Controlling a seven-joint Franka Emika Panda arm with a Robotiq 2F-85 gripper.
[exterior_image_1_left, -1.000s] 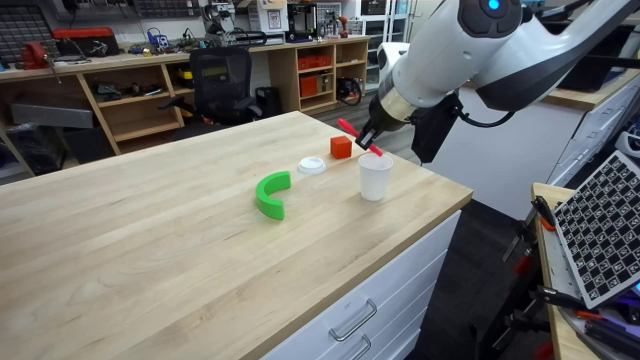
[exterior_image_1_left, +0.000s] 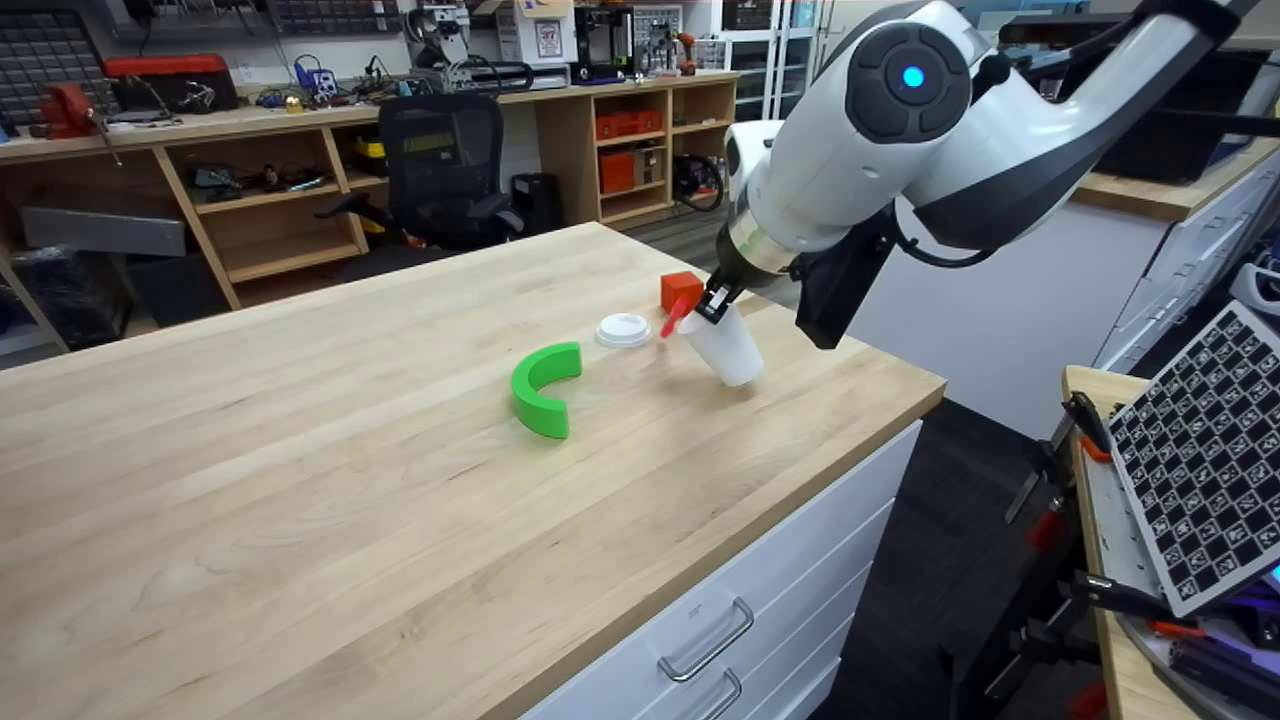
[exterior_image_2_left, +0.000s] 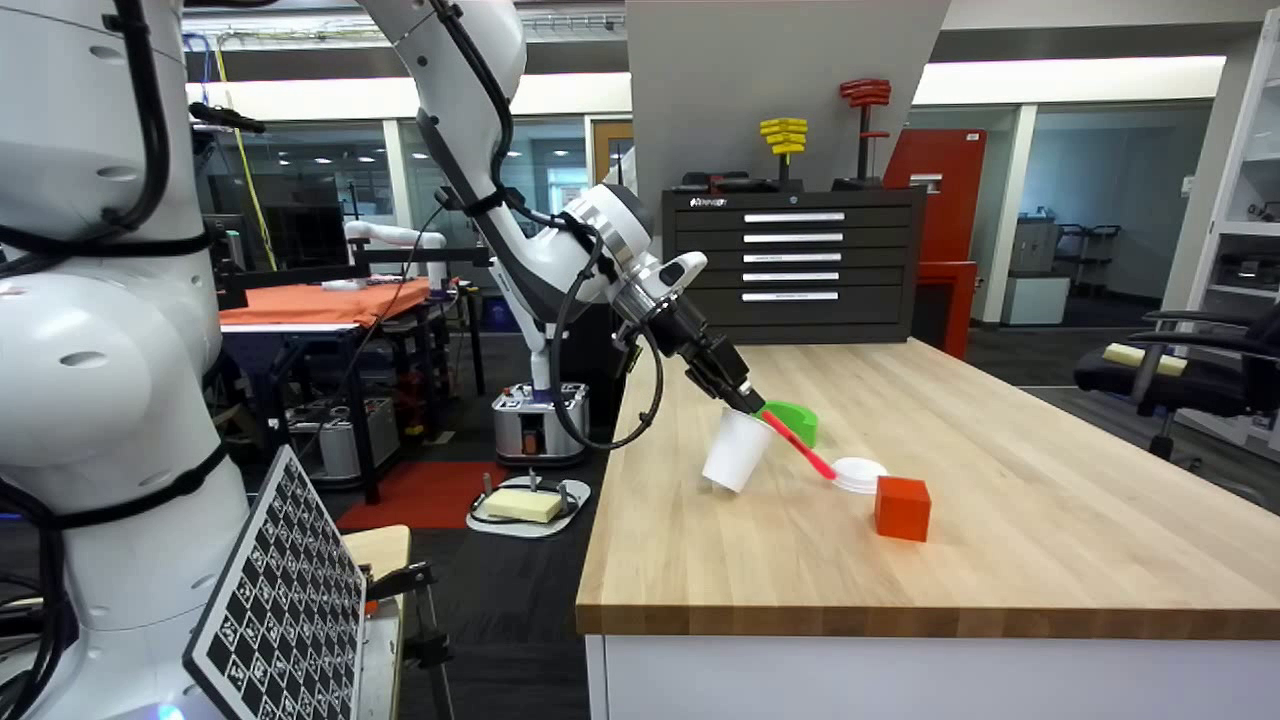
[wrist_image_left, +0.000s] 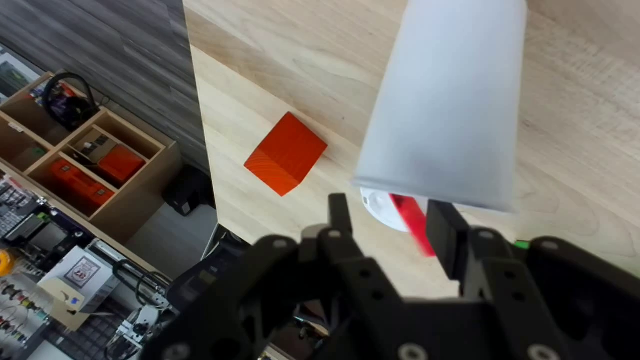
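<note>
A white cup (exterior_image_1_left: 726, 350) leans at a tilt on the table, its mouth under my gripper (exterior_image_1_left: 716, 300); in the wrist view the cup (wrist_image_left: 453, 102) is large at the upper right. From beside its rim a red stick (exterior_image_2_left: 800, 445) slopes down toward the white lid (exterior_image_2_left: 859, 474). The black fingers (wrist_image_left: 340, 219) stand apart in the wrist view. The red stick (wrist_image_left: 414, 225) shows blurred beside the right-hand one, with no grip on it visible. Whether its end is inside the cup is hidden.
An orange-red cube (exterior_image_2_left: 902, 508) sits near the lid. A green arc-shaped block (exterior_image_1_left: 542, 390) lies farther along the table. The table's edge (exterior_image_1_left: 882, 402) is close to the cup; much of the wooden top is bare.
The arm has come lower and toward the lid. The cup, upright before, now tilts. The red stick, earlier held across above the cup, now points downward, and the fingers have parted.
</note>
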